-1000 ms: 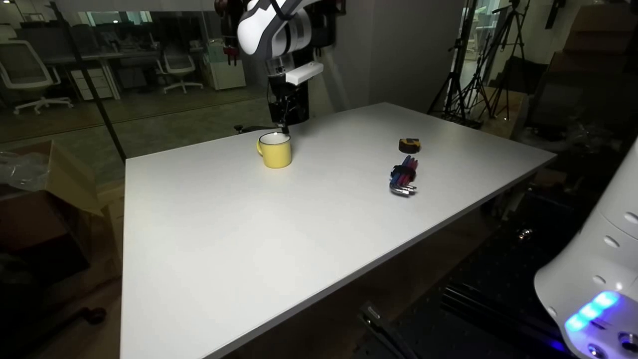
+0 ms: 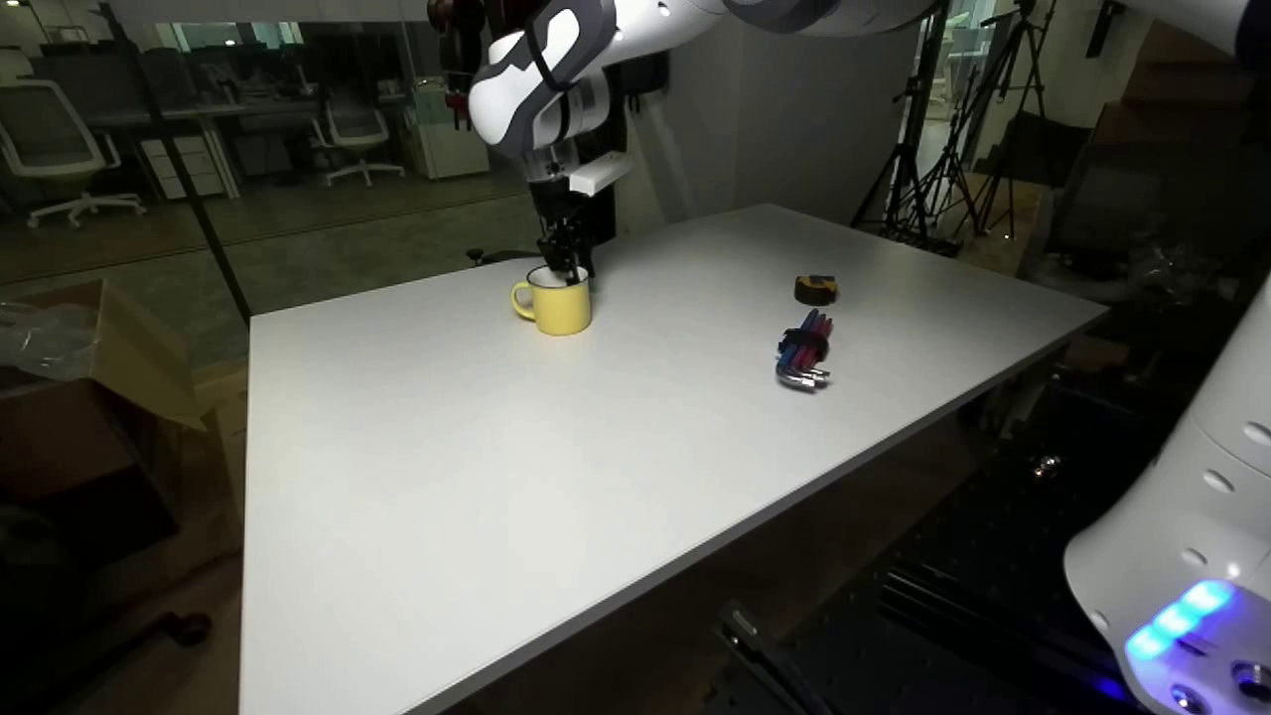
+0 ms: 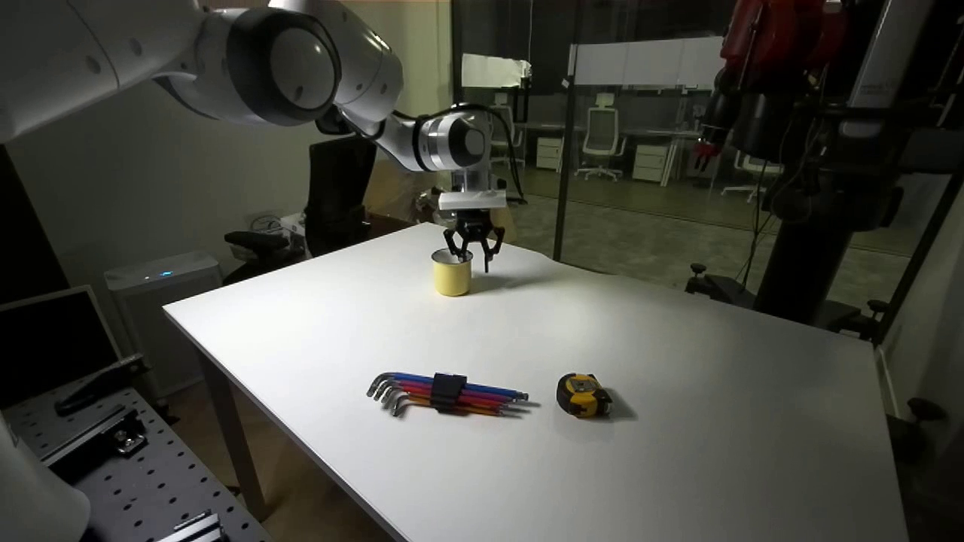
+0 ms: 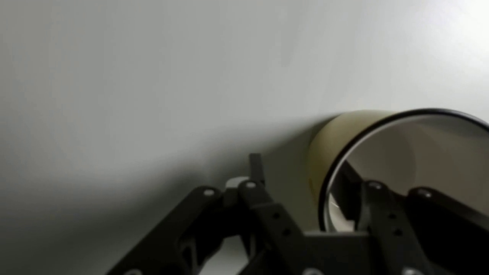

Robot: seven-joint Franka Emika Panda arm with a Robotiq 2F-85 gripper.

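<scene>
A yellow enamel mug (image 2: 560,306) with a white inside and dark rim stands upright on the table, its handle (image 2: 521,300) to the left in exterior view 1. My gripper (image 3: 475,262) points down over one side of its rim, part open. In the wrist view one finger (image 4: 350,190) dips inside the mug, while the other finger (image 4: 256,169) stays outside, with the wall between them. A gap shows between the outer finger and the mug, so the wall is not pinched.
A bundle of coloured hex keys (image 3: 447,393) in a black holder and a yellow-black tape measure (image 3: 583,396) lie on the white table (image 3: 723,452), well away from the mug. Around the mug the surface is clear.
My gripper has come down, from above and behind the mug to astride its rim. In exterior view 1 the mug has shifted slightly right and turned, showing more of its handle.
</scene>
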